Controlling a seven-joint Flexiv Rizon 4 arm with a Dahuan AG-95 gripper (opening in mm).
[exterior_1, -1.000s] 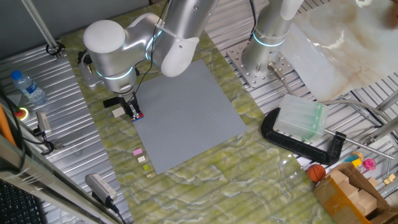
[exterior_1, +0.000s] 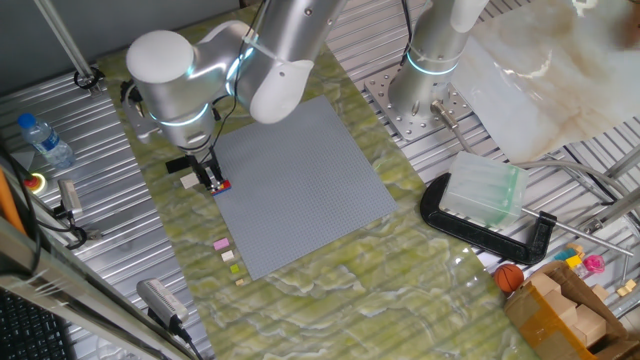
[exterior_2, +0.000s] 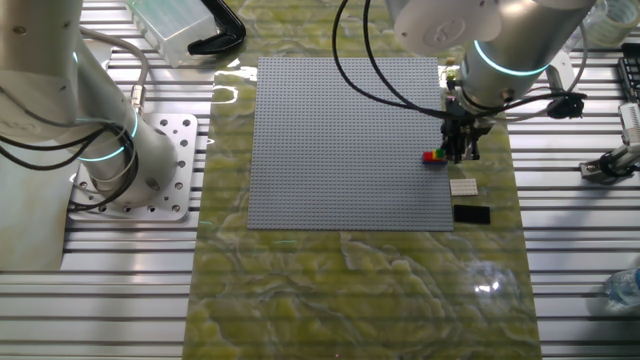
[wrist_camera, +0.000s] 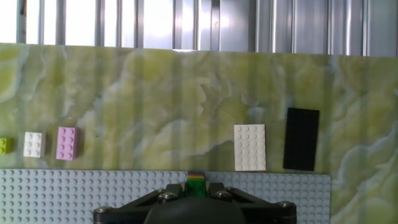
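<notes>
At the edge of the grey baseplate (exterior_1: 305, 185) is a small stack of bricks with a red brick (exterior_2: 429, 157), a green brick (wrist_camera: 196, 186) and some blue in it. My gripper is right over this stack, pointing down. In the wrist view its fingers (wrist_camera: 169, 194) come close on both sides of the green brick, and whether they press on it cannot be made out. The stack's lower part is hidden by the gripper. A white brick (wrist_camera: 250, 147) and a black brick (wrist_camera: 301, 139) lie off the plate, beside its edge.
Along the same edge lie a pink brick (wrist_camera: 66, 143), a small white brick (wrist_camera: 34, 144) and a lime brick (wrist_camera: 5, 145). A black clamp (exterior_1: 480, 238), a clear box (exterior_1: 485, 188) and a cardboard box (exterior_1: 560, 310) stand far off. Most of the baseplate is bare.
The arm has shifted very slightly, toward the upper left in exterior view 1. The bricks look unmoved. A person's hand at the top right has drawn back toward the edge.
</notes>
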